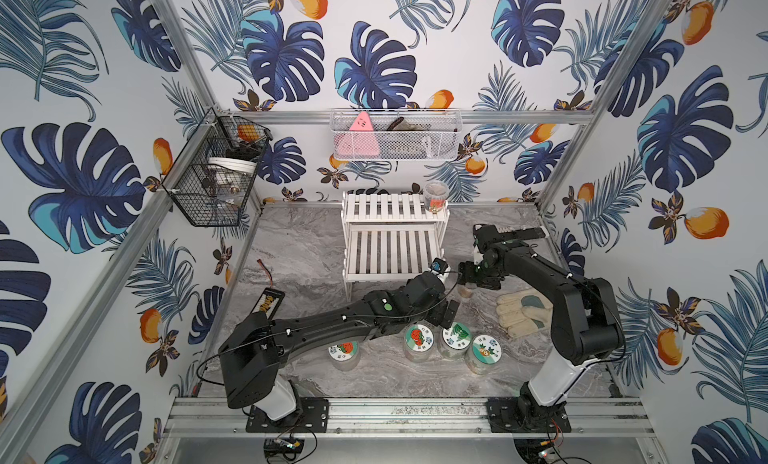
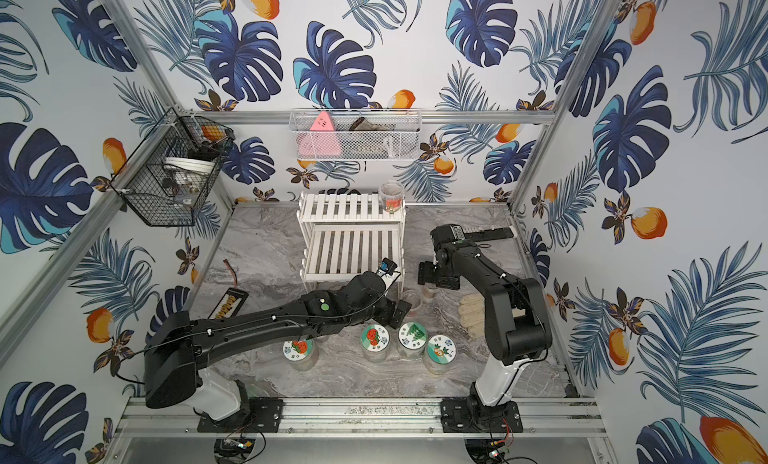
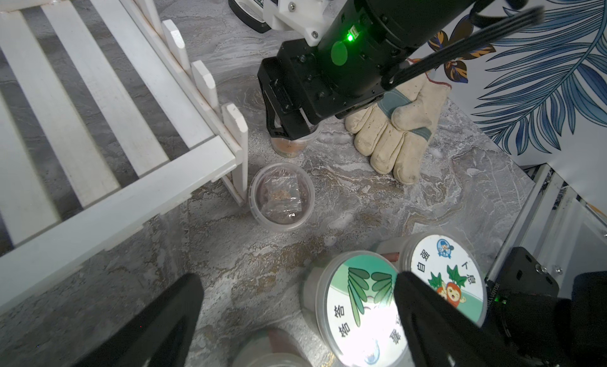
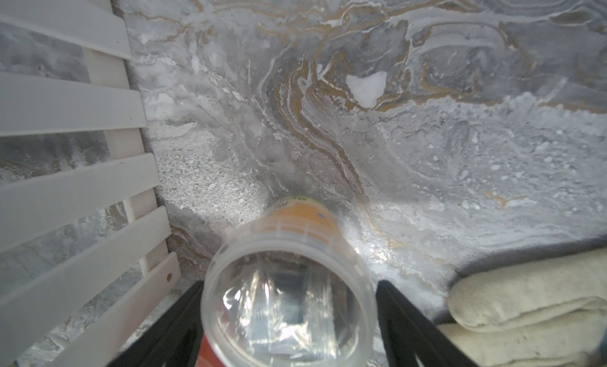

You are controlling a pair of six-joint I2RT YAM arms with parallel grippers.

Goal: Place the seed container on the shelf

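Observation:
A white slatted two-tier shelf (image 1: 390, 248) stands at the back centre, with a clear container (image 1: 436, 194) on its top tier at the right. Beside it on the table is a small clear container (image 3: 282, 196), and a second one (image 4: 287, 297) is between the fingers of my right gripper. My left gripper hangs open over several lidded jars (image 3: 363, 303) at the front, nothing between its fingers. The right gripper holds the container between its fingers.
A cream glove (image 3: 404, 133) lies right of the containers. A black tray (image 1: 267, 302) lies at the left. Wire baskets (image 1: 396, 136) hang on the back and left walls.

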